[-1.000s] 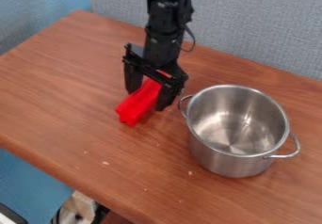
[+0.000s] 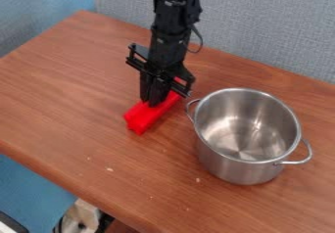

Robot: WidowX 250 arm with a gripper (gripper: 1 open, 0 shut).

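A red block (image 2: 143,116) lies on the wooden table, tilted diagonally just left of the steel pot (image 2: 246,137). My black gripper (image 2: 157,92) is down over the block's far end, its fingers close together around that part. The fingers hide much of that end, so how firmly they hold it is hard to see.
The pot, with two handles, takes up the right middle of the table. The table's left and front-middle areas are bare. Grey padded panels stand behind, and the table's edge drops away at the lower left.
Compared with a second ago, my gripper's fingers have drawn closer together over the red block. The block and pot look essentially in the same places.
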